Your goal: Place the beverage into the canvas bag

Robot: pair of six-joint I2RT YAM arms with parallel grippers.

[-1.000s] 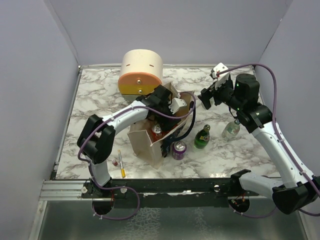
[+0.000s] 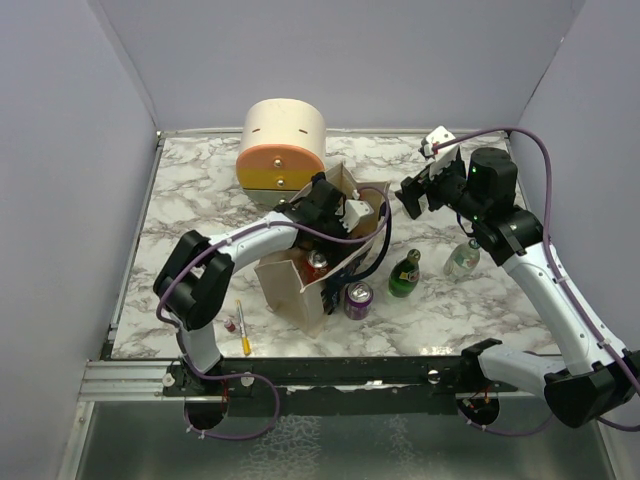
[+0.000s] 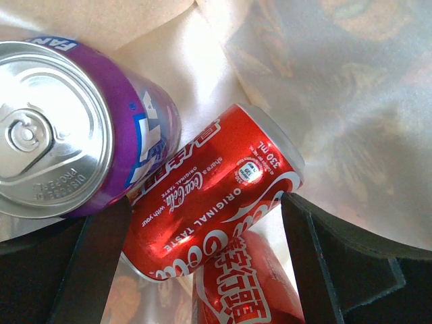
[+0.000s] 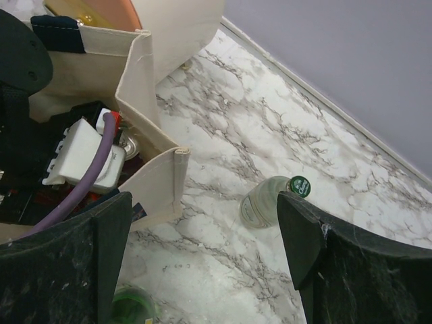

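Note:
The canvas bag (image 2: 300, 300) stands mid-table with my left gripper down inside it, mostly hidden from above. In the left wrist view that gripper is open over a red Coca-Cola can (image 3: 202, 189), beside a purple Fanta can (image 3: 108, 128) and a second red drink (image 3: 243, 283). My right gripper (image 2: 420, 190) is open above the table right of the bag. Outside the bag stand a purple can (image 2: 358, 300), a green bottle (image 2: 404, 275) and a clear bottle (image 2: 462, 260).
An orange-fronted bread box (image 2: 281, 140) sits behind the bag. Small tools, including a yellow-handled one (image 2: 243, 333), lie at the front left. The back right is clear.
The left arm has shifted slightly within the bag, and more of the red can at the bag's front shows from above. The right arm looks unchanged.

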